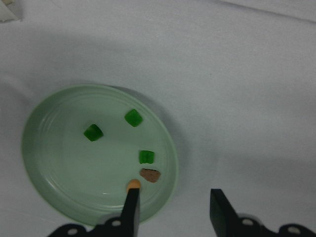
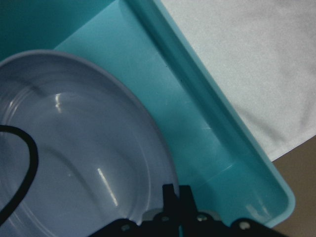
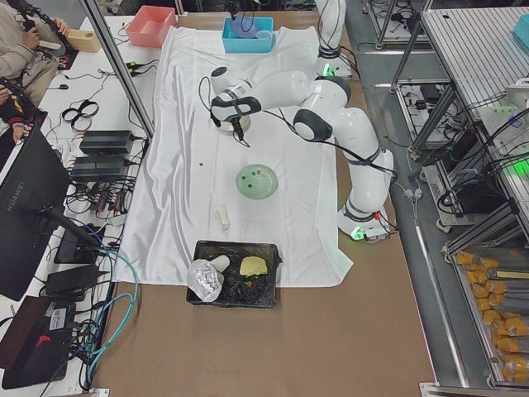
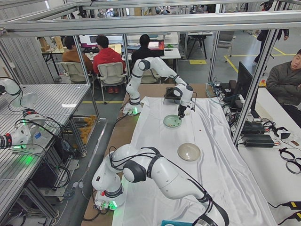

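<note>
In the left wrist view a green plate (image 1: 59, 168) holds several green cubes (image 1: 93, 132), a brown piece (image 1: 149, 175) and an orange piece (image 1: 133, 184). My left gripper is open over the cloth at the plate's edge, nothing between its fingers. In the right wrist view a blue-grey round dish (image 2: 79, 158) lies in a turquoise bin (image 2: 232, 133); my right gripper is shut on the dish's rim, as far as shows.
A beige plate (image 4: 188, 151) lies on the white cloth. A black tray (image 3: 235, 298) with foil and a sponge-like item sits at the near end; a small white item (image 3: 221, 217) lies between tray and green plate.
</note>
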